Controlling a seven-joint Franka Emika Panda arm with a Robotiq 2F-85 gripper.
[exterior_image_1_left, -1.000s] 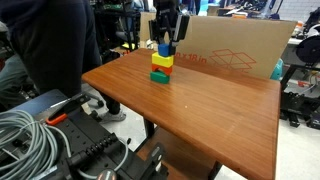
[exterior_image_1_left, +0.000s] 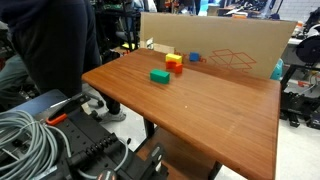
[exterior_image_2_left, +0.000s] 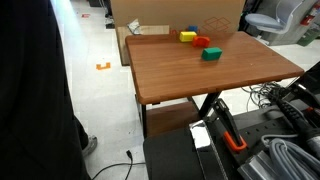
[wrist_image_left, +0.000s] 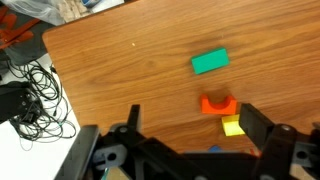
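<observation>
A green block (wrist_image_left: 210, 61) lies alone on the wooden table (wrist_image_left: 120, 60). Apart from it, a red arch-shaped block (wrist_image_left: 219, 105) rests with a yellow block (wrist_image_left: 232, 125) right against or beside it. The blue block (wrist_image_left: 214, 149) is partly hidden by the gripper in the wrist view; exterior view 1 has the blue block (exterior_image_1_left: 195, 56) farther back, near the cardboard. My gripper is above the table, its fingers wide apart and nothing between them. Neither exterior view clearly shows my gripper.
A cardboard panel (exterior_image_1_left: 230, 42) stands along the table's far side. Much of the tabletop in front of the blocks is bare. Coiled cables (exterior_image_1_left: 30, 140) and black equipment lie off the table's near side.
A second ago the blocks stood stacked with the gripper at the blue one. Now the blocks are spread on the table and the gripper has risen away.
</observation>
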